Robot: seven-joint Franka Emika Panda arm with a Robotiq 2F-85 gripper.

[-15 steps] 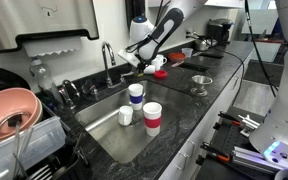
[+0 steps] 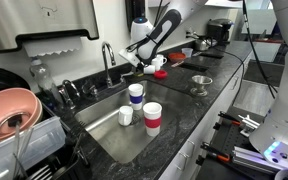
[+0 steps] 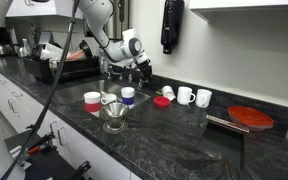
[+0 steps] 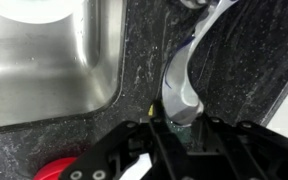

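In the wrist view my gripper is at the bottom edge, its dark fingers mostly in shadow. A shiny curved piece, apparently the faucet [image 4: 199,50], reaches down toward the fingers; whether it passes between them or only in front is unclear. The first exterior view shows the gripper [image 2: 129,68] low over the counter behind the sink, right of the faucet [image 2: 108,62]. In the second exterior view the white arm [image 3: 133,48] bends down at the back of the counter, by the wall.
The sink [image 2: 103,130] holds a white cup [image 2: 125,115]; a purple-banded cup [image 2: 136,92] and a red-banded cup [image 2: 153,118] stand near it. A red bowl [image 3: 162,101], a tipped mug [image 3: 170,89] and upright mugs lie right of the arm. A metal bowl [image 3: 114,117] stands in front.
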